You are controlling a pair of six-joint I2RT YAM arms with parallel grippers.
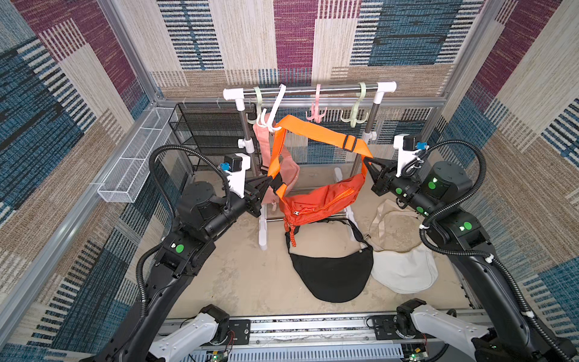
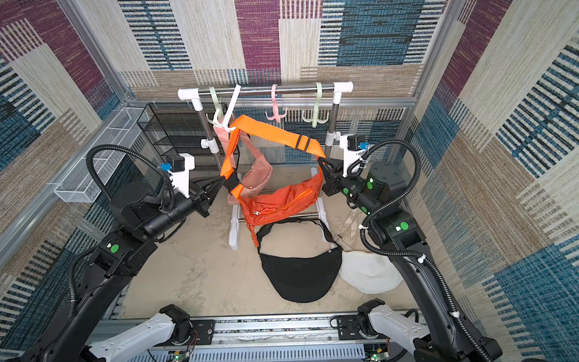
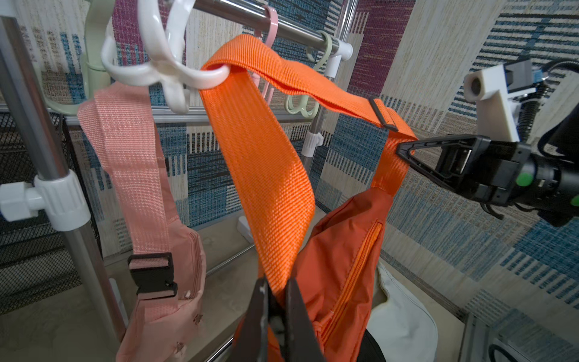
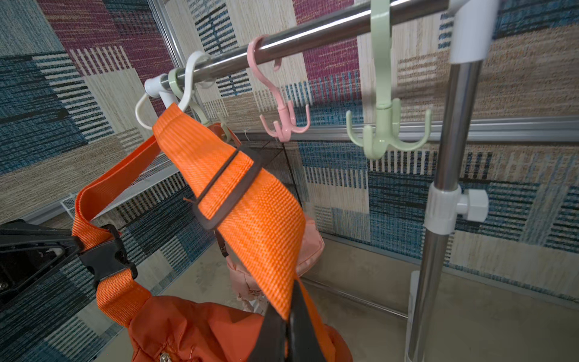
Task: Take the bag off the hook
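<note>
The orange-red bag (image 1: 325,200) hangs between my two grippers, its orange strap (image 3: 259,175) looped over one prong of the white hook (image 3: 166,72). That hook swings out toward the front, tilted off the rail. My left gripper is shut on the strap near its black buckle (image 4: 110,256). On the other side my right gripper is shut on the strap just below the black slider (image 4: 228,187). The bag's body sags under both grippers, clear of the floor.
A pink bag (image 3: 169,301) hangs from the green hook (image 3: 96,54) close to the left. Pink (image 4: 283,114) and green (image 4: 383,129) hooks on the right are empty. A black bag (image 1: 331,277) and a white bag (image 1: 407,269) lie on the floor in front.
</note>
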